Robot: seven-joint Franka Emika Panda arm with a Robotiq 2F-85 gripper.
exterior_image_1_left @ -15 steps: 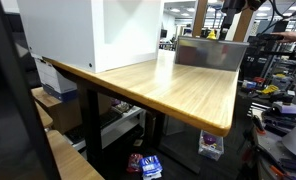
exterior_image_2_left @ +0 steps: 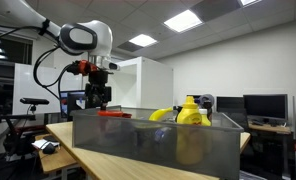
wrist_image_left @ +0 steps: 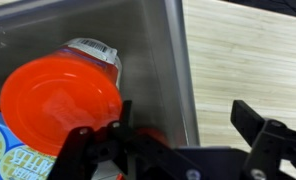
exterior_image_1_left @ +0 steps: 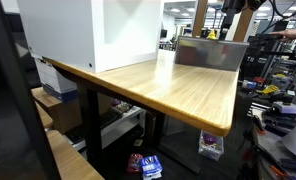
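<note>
My gripper stands open, its two fingers wide apart with nothing gripped between them. In the wrist view the grey bin's wall [wrist_image_left: 172, 65] runs through the gap between the fingers. An orange-red lidded container [wrist_image_left: 58, 105] lies inside the bin on the left, close to the left finger [wrist_image_left: 122, 122]. Another red thing shows under that finger, mostly hidden. From the second exterior view, the gripper [exterior_image_2_left: 96, 100] hangs over the left end of the bin [exterior_image_2_left: 153, 143], near a red item [exterior_image_2_left: 115, 114].
Yellow items [exterior_image_2_left: 190, 118] rise above the bin's rim at its right half. Bare wooden tabletop [wrist_image_left: 243, 65] lies outside the bin wall. A large white box [exterior_image_1_left: 118, 30] stands on the table; the tabletop [exterior_image_1_left: 178, 85] before the bin is clear.
</note>
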